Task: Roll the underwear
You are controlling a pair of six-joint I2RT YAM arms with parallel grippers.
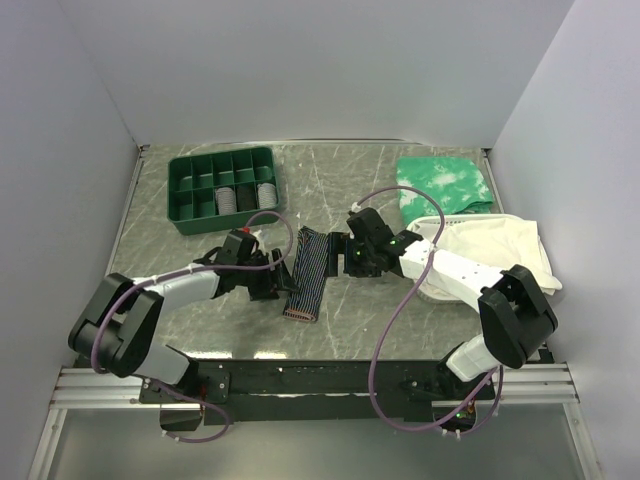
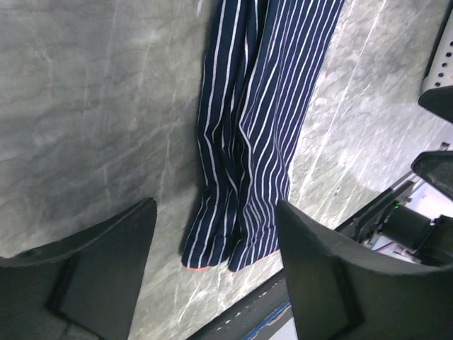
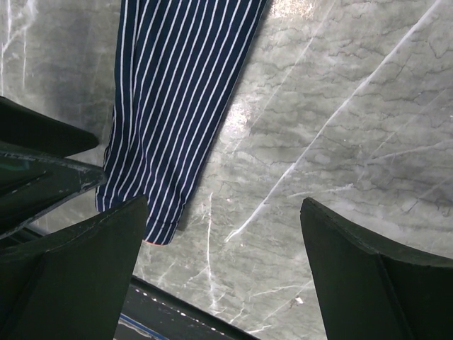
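Observation:
The underwear (image 1: 309, 275), dark navy with white stripes, lies folded into a long narrow strip on the marbled table. Its near end shows an orange-red edge. In the left wrist view the underwear (image 2: 248, 163) runs between the parted fingers of my left gripper, which hovers by the near end without gripping it. Beside the strip's right edge, my right gripper (image 1: 337, 255) stands open. The right wrist view has the underwear (image 3: 180, 106) at left and bare table between that gripper's fingertips (image 3: 315, 212).
A green divided box (image 1: 222, 185) at the back left holds several rolled items. A green-and-white cloth (image 1: 445, 185) lies at the back right, with a white basket (image 1: 470, 300) in front of it. Bare table surrounds the strip.

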